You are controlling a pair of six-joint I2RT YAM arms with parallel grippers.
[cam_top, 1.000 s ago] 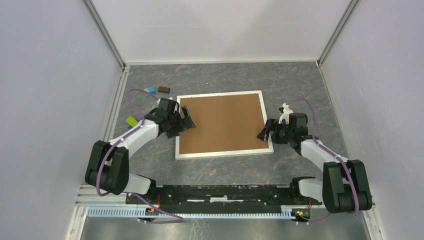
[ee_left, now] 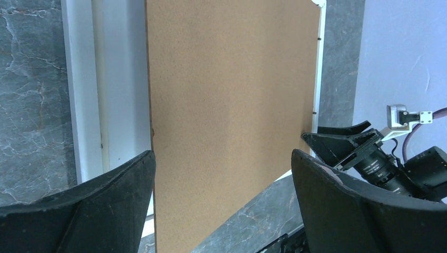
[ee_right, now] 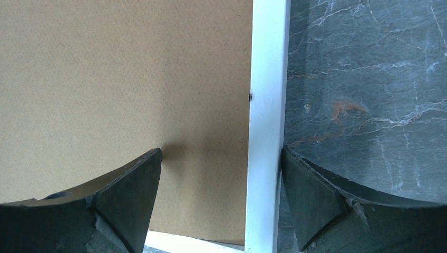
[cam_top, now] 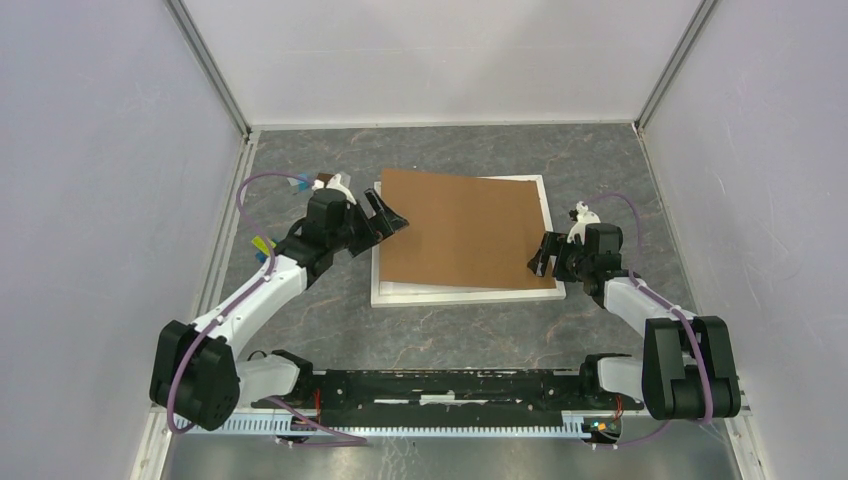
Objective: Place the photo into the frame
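Note:
The brown board is tilted out of the white frame, its left and back part lifted over the rim. My left gripper is open above the board's left edge; the left wrist view shows the frame's white inner rim beside that edge. My right gripper is at the frame's right side, one finger against the outside of the white bar, the other over the board, apparently part open. No photo can be told apart in these views.
Small blue, brown and yellow blocks lie at the left, partly behind the left arm. White walls enclose the grey marble table on the left, right and back. Bare table shows behind and in front of the frame.
The frame has shifted right and toward the back. The board has come up out of it at the left and back. My left gripper has risen; my right gripper moved right with the frame.

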